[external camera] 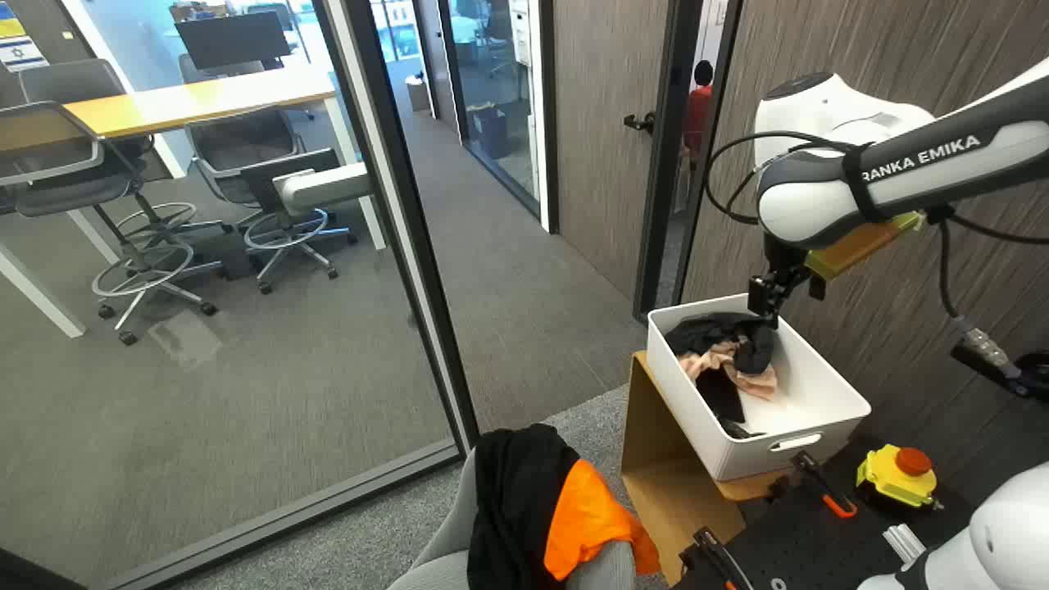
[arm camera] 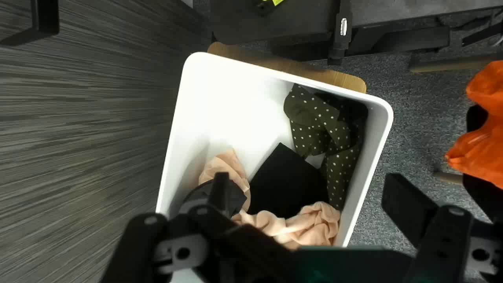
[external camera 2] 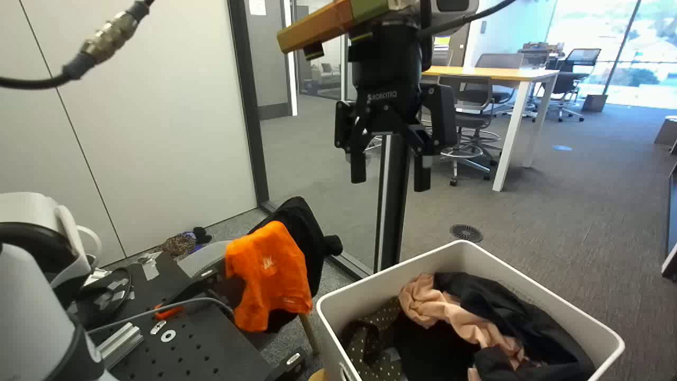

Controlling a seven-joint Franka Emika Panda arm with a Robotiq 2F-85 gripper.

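Observation:
My gripper [external camera 2: 390, 181] hangs in the air above the white bin, fingers wide apart and nothing between them. The white bin [external camera: 826, 388] stands on a wooden support and holds several garments. In the wrist view a dark polka-dot cloth [arm camera: 311, 115] lies along one corner of the bin, with a flat black cloth [arm camera: 285, 181] beside it. A crumpled peach cloth [arm camera: 306, 224] spreads near the lower end, partly hidden by the gripper. A black garment [external camera 2: 527, 317] is bunched against the bin's far wall in the second exterior view.
An orange cloth [external camera: 585, 521] and a black garment [external camera: 516, 492] drape over a grey chair beside the bin. A black perforated table [external camera 2: 203, 346] carries clamps. A yellow box with a red button [external camera: 900, 472] sits near the arm base. A wood-grain wall [arm camera: 89, 141] runs close along one side.

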